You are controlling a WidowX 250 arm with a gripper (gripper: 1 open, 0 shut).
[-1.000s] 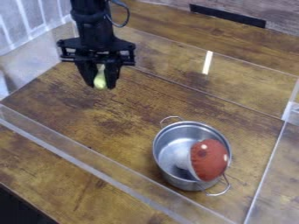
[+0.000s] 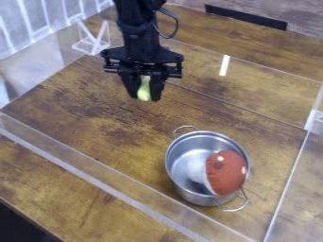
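My gripper [image 2: 144,82] hangs over the upper middle of the wooden table, shut on a pale yellow-green object [image 2: 145,89] that is partly hidden by the fingers. At the lower right a steel pot [image 2: 190,172] with wire handles holds a red, round object [image 2: 226,173] with some white on it, resting at its right side. My gripper is above and to the left of the pot, apart from it.
Clear plastic walls border the table [image 2: 82,142]. A white wire-like item [image 2: 94,38] stands at the upper left, and a short white strip [image 2: 225,65] lies at the upper right. The middle and left are clear.
My gripper has moved to the right, carrying the yellow-green object with it. The pot and red object have not moved.
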